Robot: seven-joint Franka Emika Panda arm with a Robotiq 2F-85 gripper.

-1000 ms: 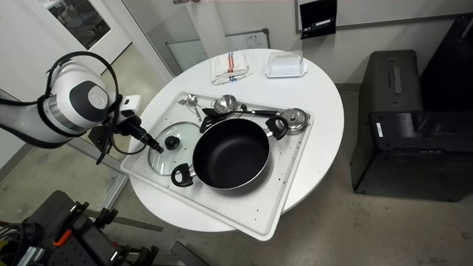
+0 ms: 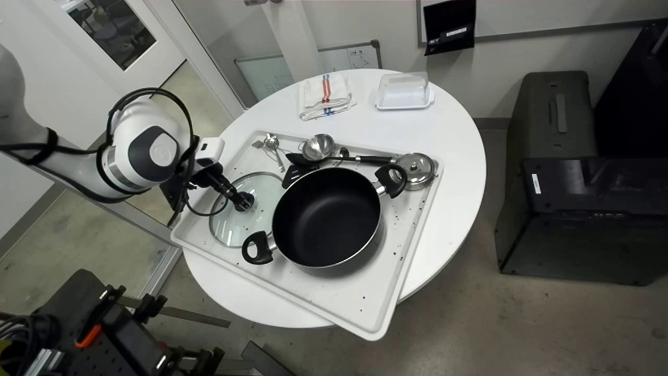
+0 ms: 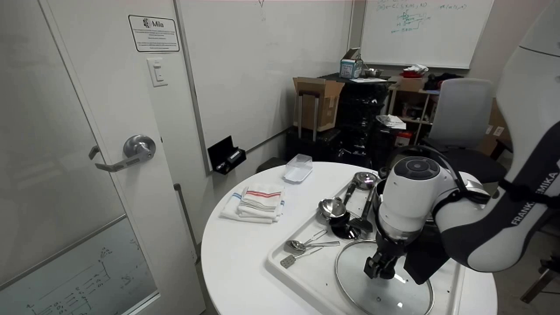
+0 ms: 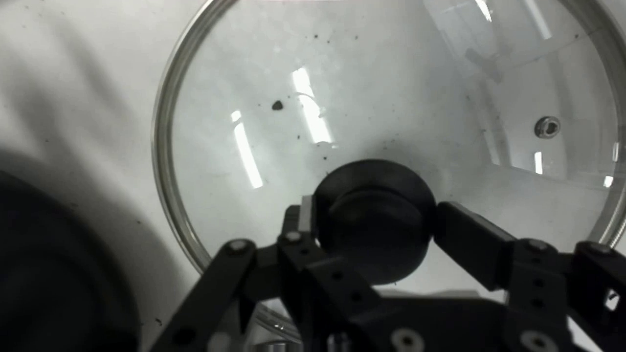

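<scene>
The glass pot lid (image 2: 253,223) with a metal rim lies flat on the tray, left of the black pot (image 2: 326,216). My gripper is down at the lid's middle, one finger on each side of the round black knob (image 4: 375,240). In the wrist view both fingertips meet the knob's outline, but whether they press on it I cannot tell. From exterior view 2 the gripper (image 3: 380,267) is seen over the lid (image 3: 357,286), largely covering the knob. The pot stands upright and empty, with two black side handles.
The white tray (image 2: 350,307) overhangs the round table (image 2: 460,144) at the front. Metal utensils (image 2: 272,143), a small silver bowl (image 2: 319,147) and a small lidded silver pot (image 2: 416,169) line its back. Behind are folded towels (image 2: 325,94) and a clear-lidded dish (image 2: 404,92).
My arm has moved right and slightly down in exterior view 1, bringing the gripper from left of the knob to around it. Lid and pot have stayed in place.
</scene>
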